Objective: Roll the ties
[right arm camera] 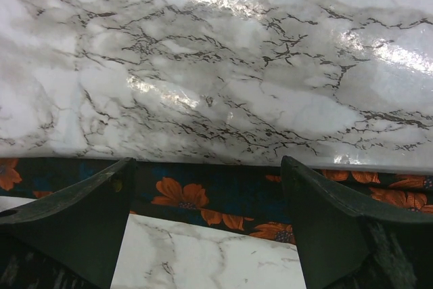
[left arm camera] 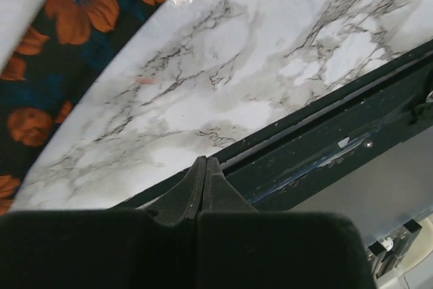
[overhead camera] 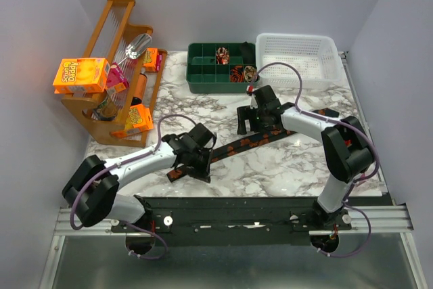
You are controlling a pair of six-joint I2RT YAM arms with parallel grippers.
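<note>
A long dark tie [overhead camera: 237,147] with orange flowers lies flat and diagonal across the marble table, from lower left to upper right. In the left wrist view it [left arm camera: 81,11] runs along the left side. My left gripper [overhead camera: 208,175] is shut over the bare marble by the tie's lower-left part, its fingertips [left arm camera: 203,167] together with nothing visible between. My right gripper [overhead camera: 247,118] is open above the tie's middle; in the right wrist view the tie [right arm camera: 183,194] passes beneath its open fingers [right arm camera: 81,228].
A green divided tray [overhead camera: 203,76] holding rolled ties stands at the back, beside a white basket [overhead camera: 298,65]. A wooden rack [overhead camera: 95,116] with orange boxes is at the left. The front marble is clear.
</note>
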